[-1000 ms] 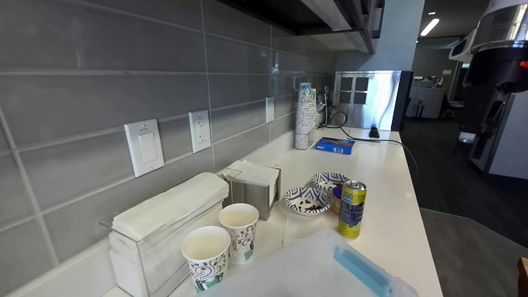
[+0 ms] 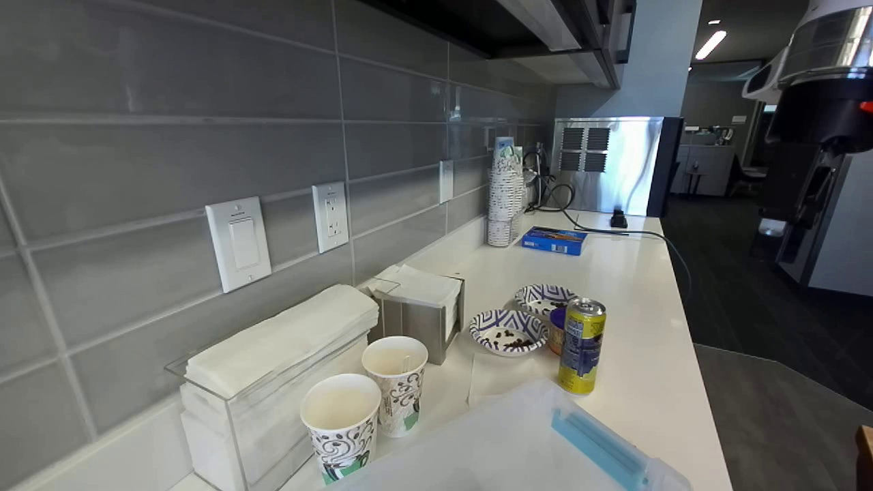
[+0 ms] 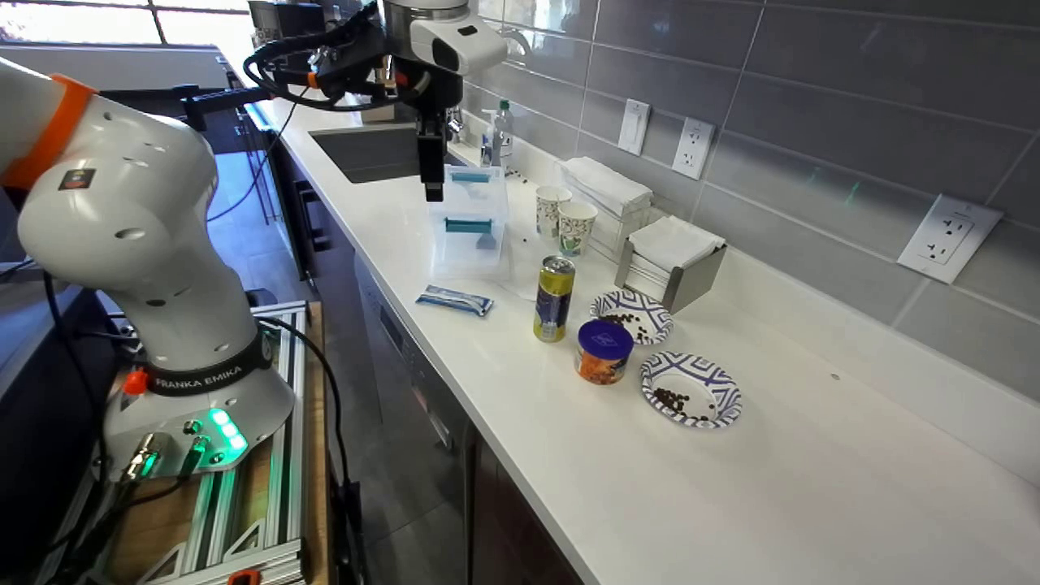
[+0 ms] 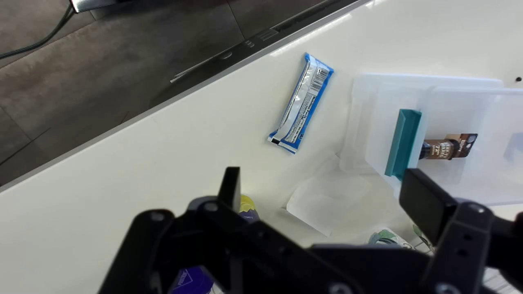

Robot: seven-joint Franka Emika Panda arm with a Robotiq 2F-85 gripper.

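Note:
My gripper stands open, its two black fingers wide apart and nothing between them. In exterior view 2 the gripper hangs above the counter near the clear plastic box. A blue and silver wrapped bar lies flat on the counter in the wrist view, beyond the fingertips and apart from them. To its right is the clear box with a teal latch and a small brown bottle inside. The same bar rests near the counter's front edge in exterior view 2.
A yellow can, a purple-lidded tub and two patterned bowls holding dark bits stand along the counter. Two paper cups are beside the napkin holders. A sink lies beyond the box. The near counter end is clear.

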